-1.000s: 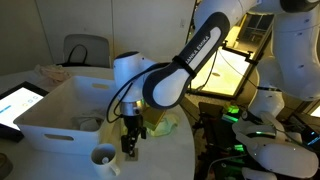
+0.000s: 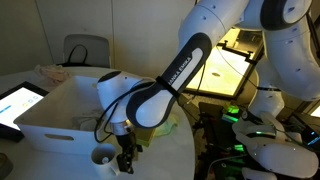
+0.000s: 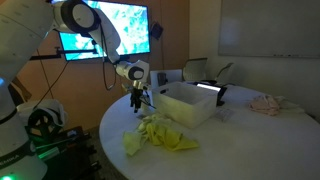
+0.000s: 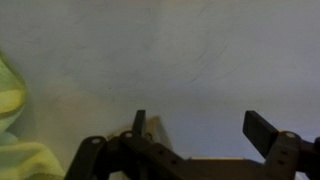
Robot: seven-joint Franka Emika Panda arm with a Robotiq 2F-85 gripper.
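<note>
My gripper (image 2: 128,162) is low over the white table, right beside a white cup (image 2: 104,160). In the wrist view the gripper stands open, its two dark fingers well apart with bare tabletop showing between the tips. A small brownish object (image 4: 154,130) shows just by the left finger, mostly hidden behind it. A yellow-green cloth (image 4: 12,100) reaches in from the left edge of the wrist view. Exterior view 2 shows that cloth (image 3: 165,136) spread on the table, with the gripper (image 3: 137,103) beyond it.
A large white open box (image 2: 62,133) stands behind the gripper. At the left is a lit tablet (image 2: 18,106). A pinkish cloth (image 3: 266,105) lies at the table's far side. The tabletop at right in exterior view 2 has a pinkish cloth on it.
The arm has swung forward and my gripper has come down closer to the table, near the cup. The cup, box and cloth appear to stay in place.
</note>
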